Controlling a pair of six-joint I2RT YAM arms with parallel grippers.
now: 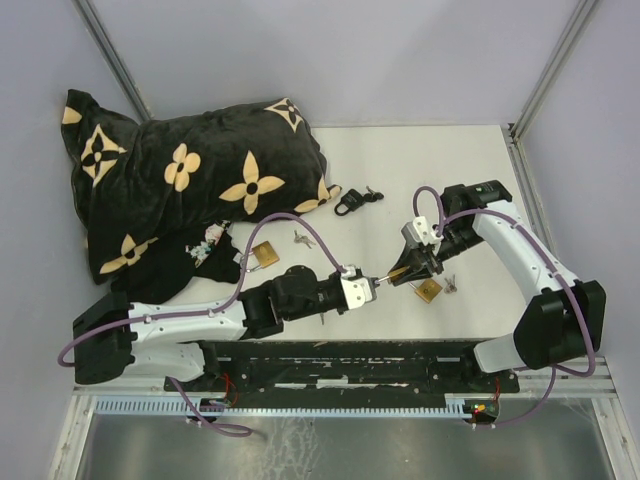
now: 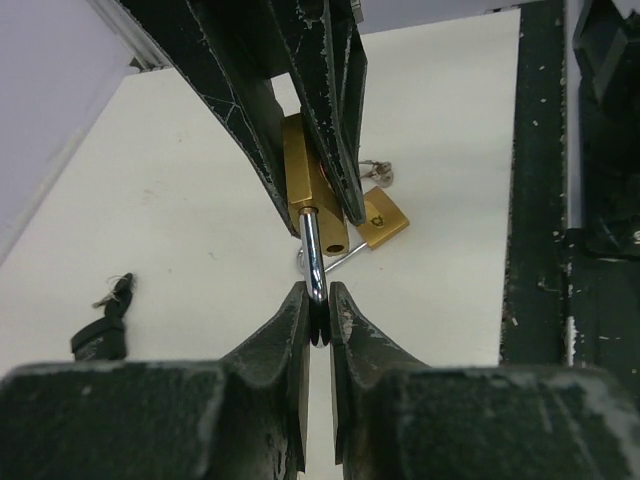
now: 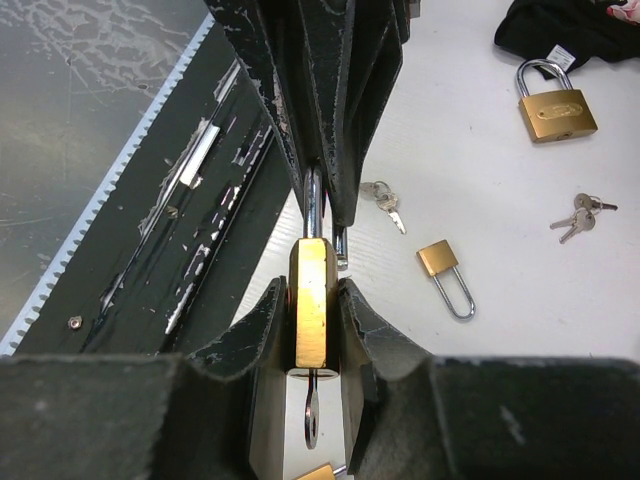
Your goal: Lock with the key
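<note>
Above the table's middle, a brass padlock stands edge-on between the fingers of my right gripper. A key sticks out of its underside. My left gripper comes from the other side and is shut on the silver shackle. In the right wrist view, one shackle leg runs into the body, while the other leg's end shows outside, beside the body. The top view shows my right gripper close by, tip to tip with the left one.
A brass padlock and keys lie left of centre. Behind are a black padlock and a dark flowered cushion. Another brass padlock and keys lie under the right arm. The back right of the table is clear.
</note>
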